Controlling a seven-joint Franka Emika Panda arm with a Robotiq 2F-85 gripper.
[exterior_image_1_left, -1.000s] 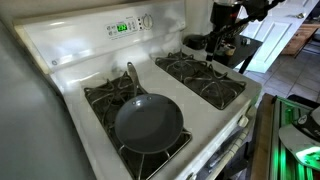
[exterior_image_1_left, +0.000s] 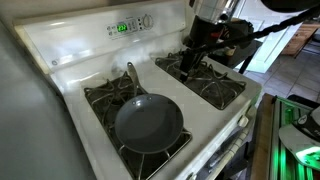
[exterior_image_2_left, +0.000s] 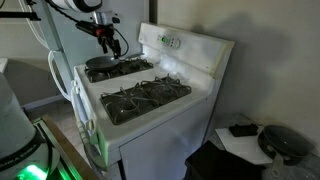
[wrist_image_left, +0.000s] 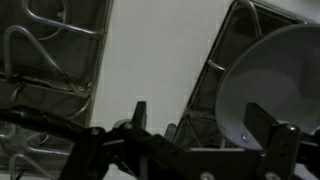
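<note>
A dark frying pan (exterior_image_1_left: 148, 124) sits on the left burners of the white stove, its handle (exterior_image_1_left: 132, 75) pointing toward the back panel. My gripper (exterior_image_1_left: 189, 62) hangs above the stove, to the right of the pan, touching neither. In the wrist view, the gripper is open, its two dark fingers apart and nothing held between them. Part of the pan (wrist_image_left: 275, 85) shows beyond the right finger, with its right side cut off by the frame. In the second exterior view the pan (exterior_image_2_left: 103, 64) lies beneath the arm.
Empty black grates (exterior_image_1_left: 215, 85) cover the right burners. A bare white strip (exterior_image_1_left: 192, 107) runs between the burner sets. Behind stands the control panel (exterior_image_1_left: 100, 30) with a green display. In the second exterior view, another dark pan (exterior_image_2_left: 286, 140) is at the far right.
Across the last second the arm has moved left over the stove, from above the right burners toward the pan, and dropped lower. The pan has not moved.
</note>
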